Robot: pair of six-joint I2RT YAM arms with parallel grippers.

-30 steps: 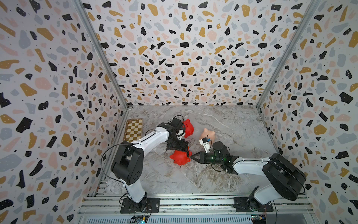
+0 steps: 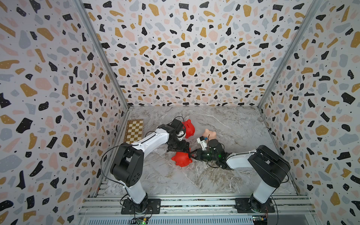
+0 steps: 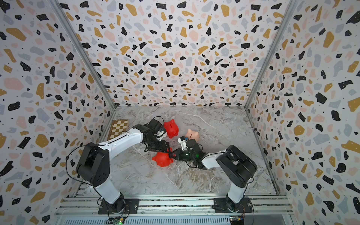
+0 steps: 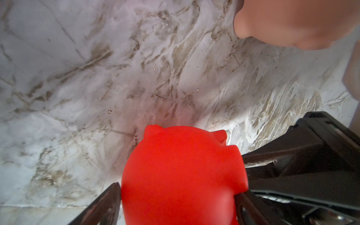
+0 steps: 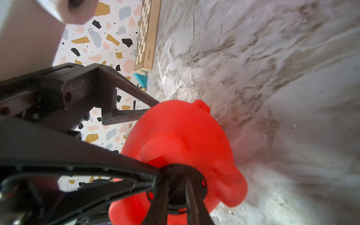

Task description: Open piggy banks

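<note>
The front red piggy bank (image 2: 181, 160) is beneath my left gripper (image 2: 184, 148), whose open fingers stand either side of its body in the left wrist view. Its black round plug (image 5: 181, 172) faces my right gripper, whose fingertips are close together over the plug; whether they grip it is unclear. A second red piggy bank (image 3: 171, 128) stands behind the arms, and a pink piggy bank (image 3: 192, 133) sits to its right, partly hidden by my right gripper in the top views.
A checkered board (image 2: 134, 130) lies at the left edge of the marble table. The table's back right is clear, and the front strip holds nothing but the arms.
My right gripper has moved left, up to the front red bank. The left arm and the banks have hardly moved.
</note>
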